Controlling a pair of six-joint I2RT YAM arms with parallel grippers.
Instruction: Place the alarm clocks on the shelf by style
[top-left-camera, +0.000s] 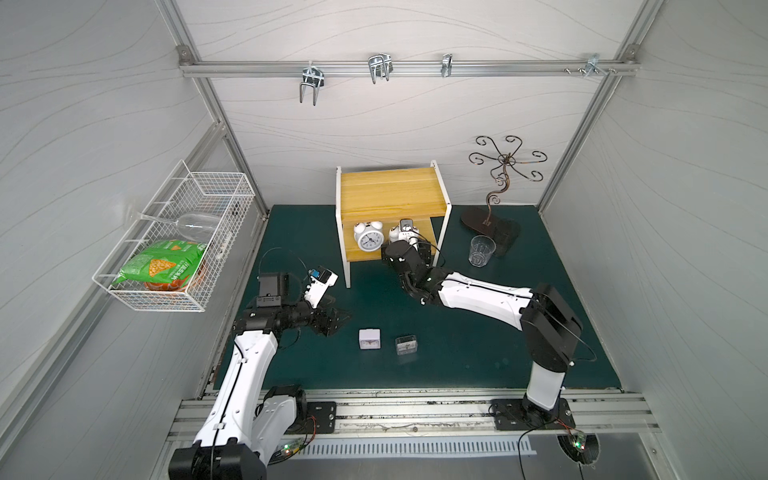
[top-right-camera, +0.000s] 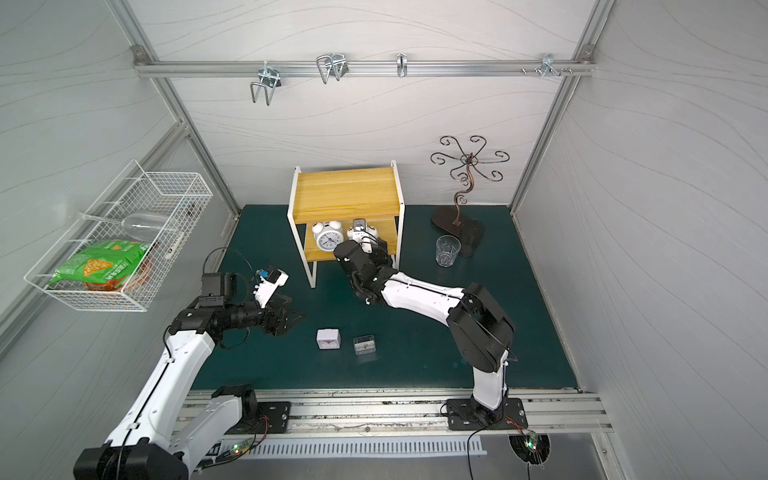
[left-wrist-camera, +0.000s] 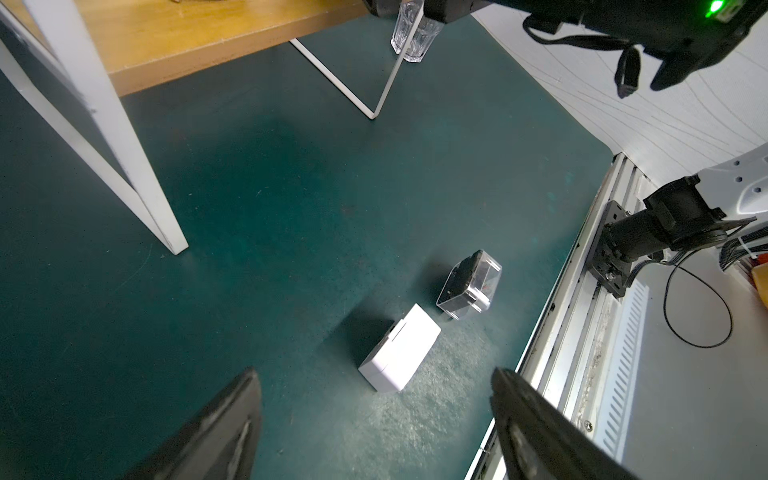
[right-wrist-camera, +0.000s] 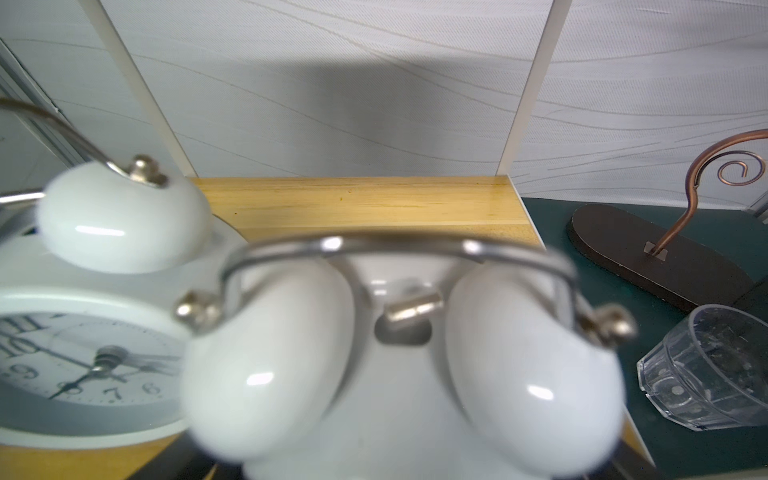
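Two white twin-bell alarm clocks stand on the lower wooden board of the shelf (top-left-camera: 389, 189): the left one (right-wrist-camera: 88, 352) faces forward, the right one (right-wrist-camera: 400, 400) fills the right wrist view. My right gripper is at that right clock, fingers mostly hidden below it, open. On the mat lie a small white cube-like clock (left-wrist-camera: 400, 352) and a small clear-cased clock (left-wrist-camera: 468, 284), side by side in front of the shelf. My left gripper hangs open over the mat, left of them, nothing between its fingers.
A glass (top-left-camera: 481, 251) and a metal scroll stand (top-left-camera: 480, 220) are right of the shelf. A wire basket (top-left-camera: 144, 297) with a green bag hangs on the left wall. The mat's middle front is otherwise clear.
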